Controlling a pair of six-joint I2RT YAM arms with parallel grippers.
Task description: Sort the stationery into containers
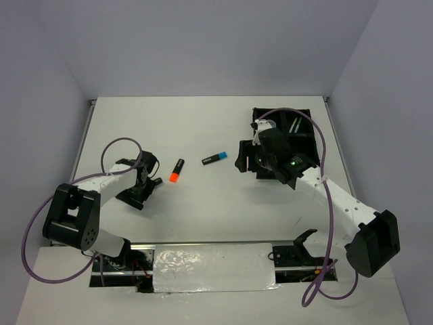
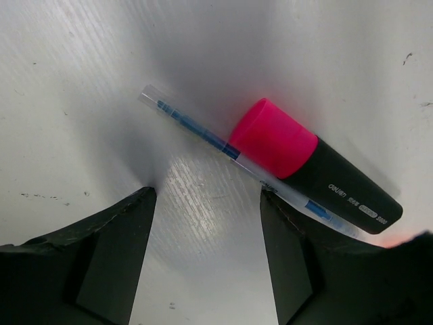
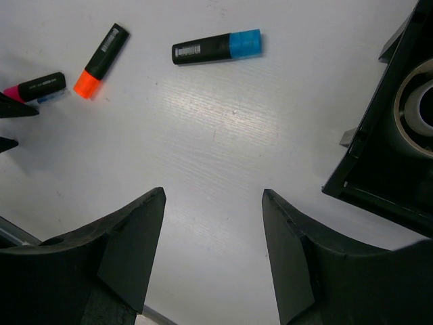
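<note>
In the left wrist view, a highlighter [image 2: 338, 183] with a pink cap and black body lies on the table. Along its side, touching or nearly so, runs a thin clear pen [image 2: 196, 127] with blue inside. My left gripper hangs over them, open and empty; its right fingertip overlaps the pen in view. An orange-capped highlighter [image 3: 101, 62] and a blue-capped highlighter [image 3: 215, 47] lie apart in the right wrist view. There my right gripper stands open with nothing between its fingers, left of the black organiser.
The black organiser [image 1: 312, 128] at the back right has compartments with some slim items inside; the right arm covers part of it. A round roll [image 3: 419, 108] sits within it. Two highlighters lie on the table [image 1: 203, 203] between the arms.
</note>
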